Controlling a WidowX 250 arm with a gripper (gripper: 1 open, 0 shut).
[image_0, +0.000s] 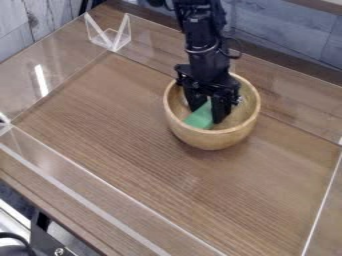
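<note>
A round wooden bowl (233, 134) sits on the brown table (127, 170), right of centre. A green object (199, 117) lies inside it, partly covered by my black gripper (213, 100), which reaches down into the bowl from the top. The dark fingers overlap the green object and the bowl's interior, so whether they are open or shut on anything is hidden.
A clear V-shaped stand (110, 32) stands at the back left. A grey panel wall runs behind the table at the back right. The left and front of the table are largely clear.
</note>
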